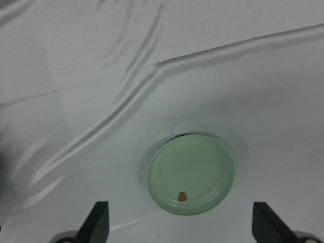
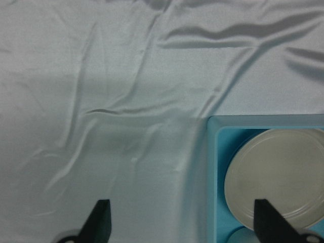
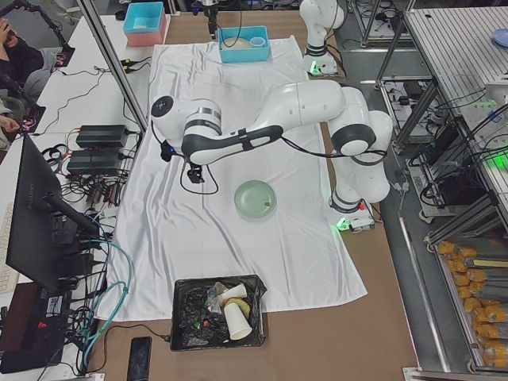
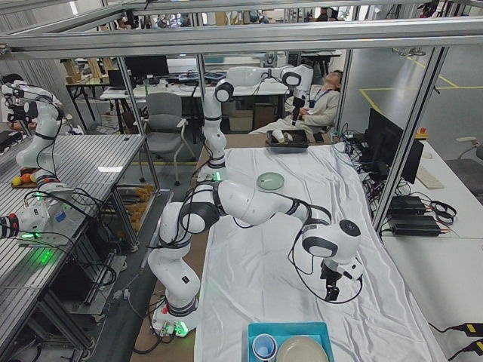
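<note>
A green plate [image 3: 255, 198] [image 1: 190, 167] with a small brown piece on it lies on the white cloth. My left gripper [image 3: 197, 176] hangs to one side of the plate in the camera left view, open and empty, with the plate in its wrist view. My right gripper [image 4: 332, 290] is over the cloth beside a blue bin [image 2: 212, 172], open with nothing between its fingers. A beige plate [image 2: 273, 172] and a blue-and-white cup [image 4: 264, 347] sit inside that bin.
A black bin [image 3: 181, 313] holding paper cups and other rubbish stands at the opposite end of the cloth from the blue bin. Monitors and cables line the side desk [image 4: 434, 264]. Much of the cloth is clear.
</note>
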